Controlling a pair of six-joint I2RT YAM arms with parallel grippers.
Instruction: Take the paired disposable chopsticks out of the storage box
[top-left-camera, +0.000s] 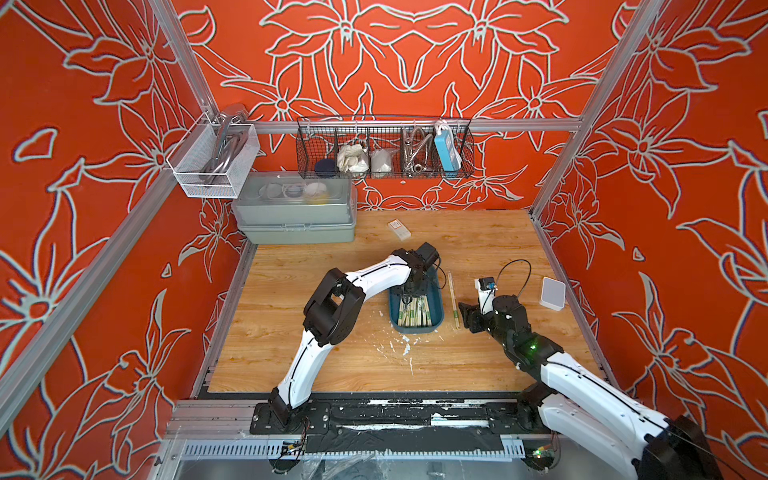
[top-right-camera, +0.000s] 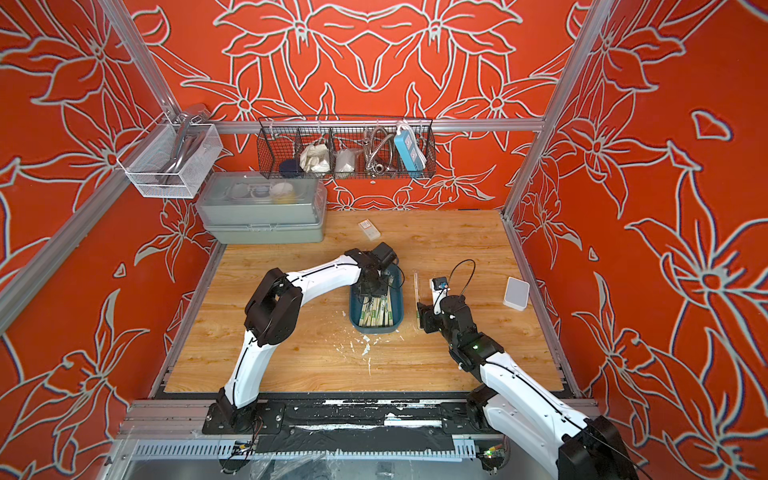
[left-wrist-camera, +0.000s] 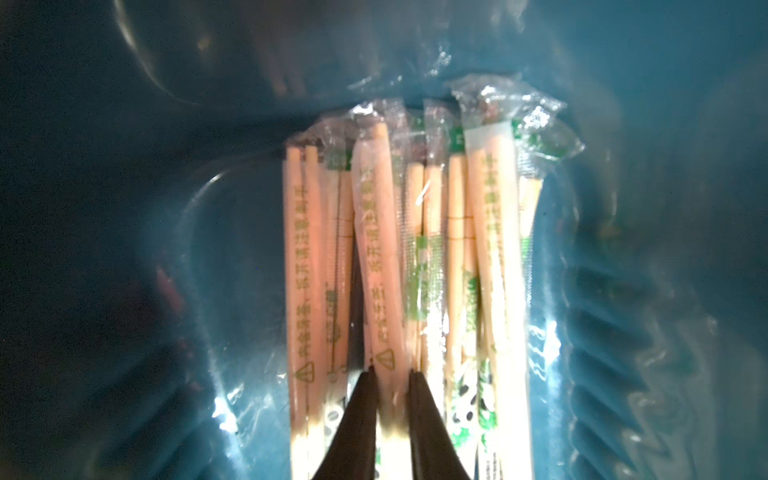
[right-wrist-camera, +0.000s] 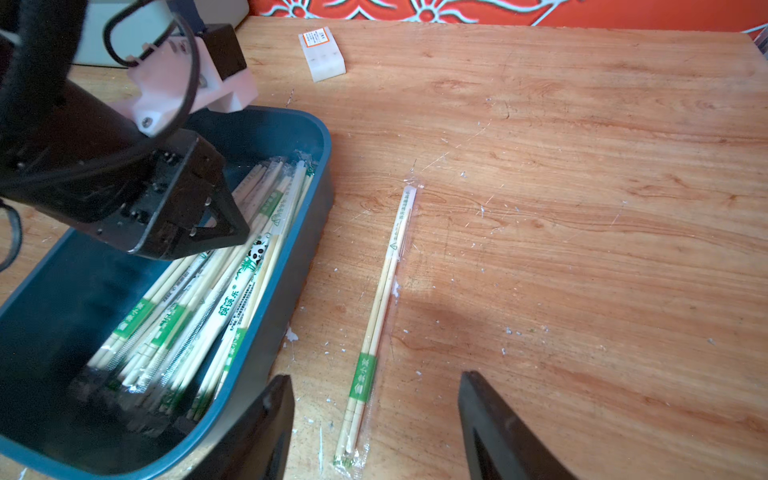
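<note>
The dark blue storage box (right-wrist-camera: 313, 216) holds several wrapped chopstick pairs (right-wrist-camera: 248, 272) lying side by side. My left gripper reaches down into it, its fingers (left-wrist-camera: 360, 424) a narrow gap apart with one wrapped pair (left-wrist-camera: 376, 264) between them. Whether the pads press on that pair cannot be made out. One wrapped pair (right-wrist-camera: 372, 336) with a green band lies on the table, just right of the box. Close to that pair's near end is my right gripper, fingers wide apart and nothing held; the pair lies flat on the wood beyond the fingertips.
A small white box (right-wrist-camera: 322, 54) sits behind the storage box, and a white square dish (top-left-camera: 553, 293) at the table's right. A grey lidded case (top-left-camera: 293, 212) stands at the back left. Scraps of film (top-left-camera: 406, 346) litter the wood. The table's right side is mostly free.
</note>
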